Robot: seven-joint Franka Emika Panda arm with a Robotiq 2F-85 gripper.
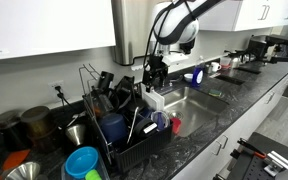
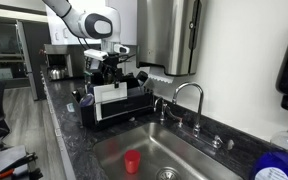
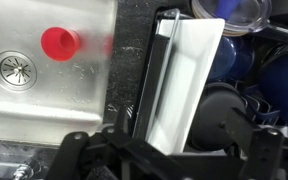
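A white flat-sided object (image 3: 181, 85) stands upright at the sink-side end of the black dish rack (image 3: 152, 80). In exterior view 2 its broad white face (image 2: 111, 98) is turned toward the sink. My gripper is open, and in the wrist view its dark fingers lie on either side of the white object's lower end. From the side, the gripper (image 2: 110, 75) appears just above the object's top edge; whether they touch cannot be told. Part of the object is hidden beneath the gripper.
A red cup (image 3: 59, 43) sits in the steel sink (image 2: 169, 160) beside the rack. Pans, bowls and mugs crowd the rack; a blue bowl (image 1: 82, 161) and dark pots (image 1: 39, 128) stand left of it. The faucet (image 2: 196, 105) rises behind the sink.
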